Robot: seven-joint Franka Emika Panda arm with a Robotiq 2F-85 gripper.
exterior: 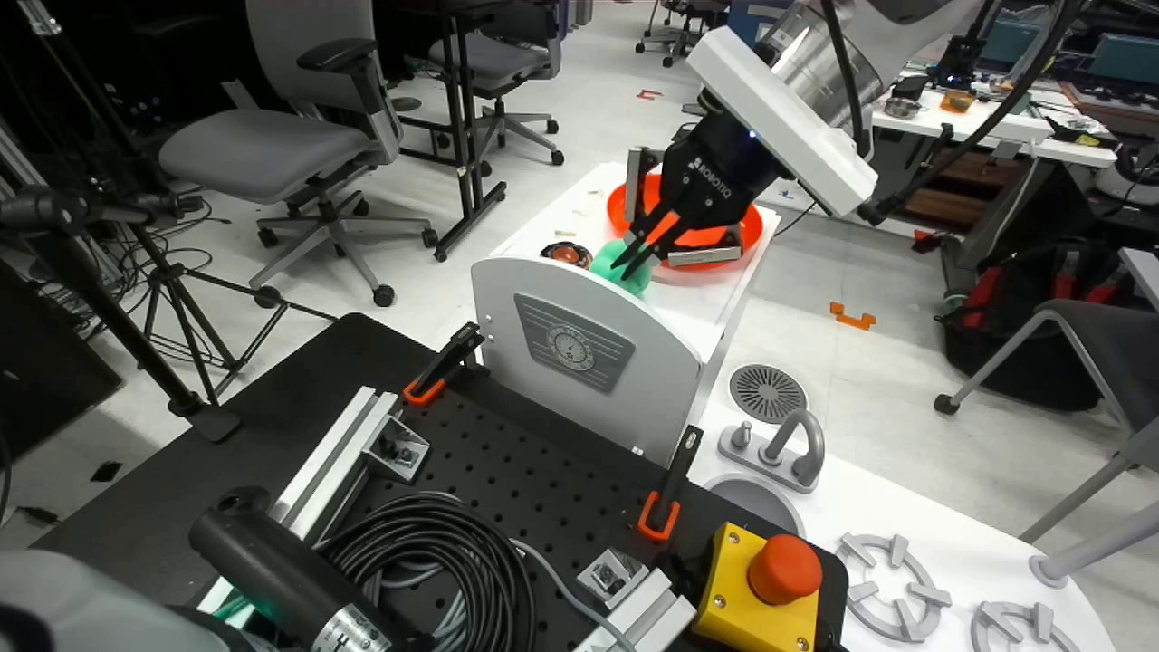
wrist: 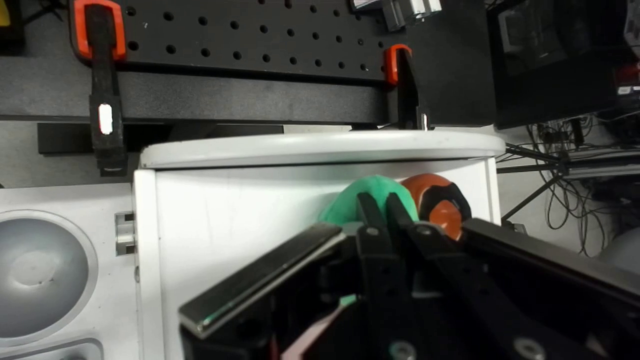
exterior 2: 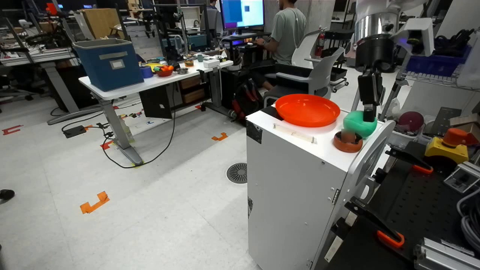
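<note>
A soft-looking green object [wrist: 343,207] lies on the white cabinet top, close behind the upright grey panel [exterior: 543,315]. My gripper points down at it and is shut on part of it; the black fingertips [wrist: 366,201] stand close together with green showing between and around them. In exterior view 2 the green object [exterior 2: 358,123] still seems to rest on the surface. Touching or almost touching it is a small, round orange-brown object [exterior 2: 347,142] with a black marking around an orange centre on top. Its underside is hidden.
A wide red-orange plate [exterior 2: 308,110] sits further along the cabinet top. A pale thin strip [exterior 2: 294,133] lies near the edge. Black clamps with orange ends [exterior: 659,516] hold the dark perforated board beside the panel. White surface left of the green object in the wrist view is bare.
</note>
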